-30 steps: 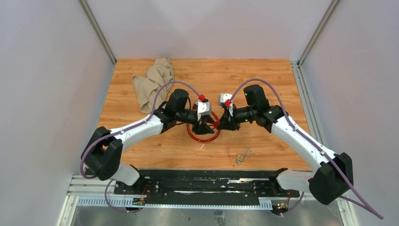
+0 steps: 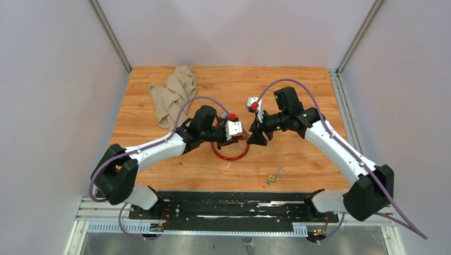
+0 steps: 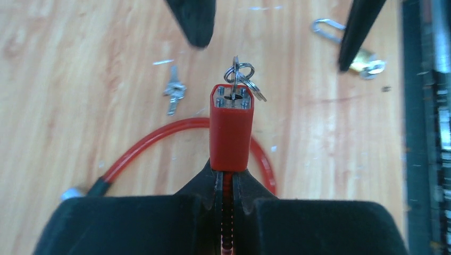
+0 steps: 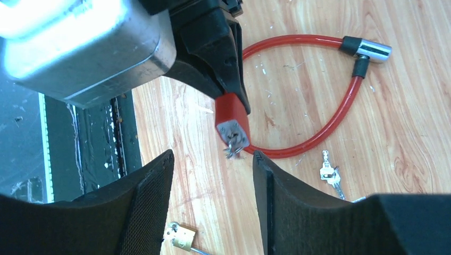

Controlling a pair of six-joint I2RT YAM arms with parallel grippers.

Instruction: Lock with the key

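My left gripper is shut on a red block point(image 3: 230, 133) with a metal end face, where a key with rings point(image 3: 236, 79) stands out. My right gripper is open, its fingers either side of and just short of the block's key end. Loose keys point(image 4: 330, 175) lie on the wooden table beyond a red cable lock point(image 4: 340, 106). A brass padlock point(image 2: 272, 178) with a long shackle lies toward the front edge.
A beige cloth point(image 2: 170, 95) lies at the back left. The right side and back of the table point(image 2: 239, 85) are otherwise clear.
The two grippers, close together earlier, have drawn slightly apart; the right one has moved back to the right and the left one has turned a little.
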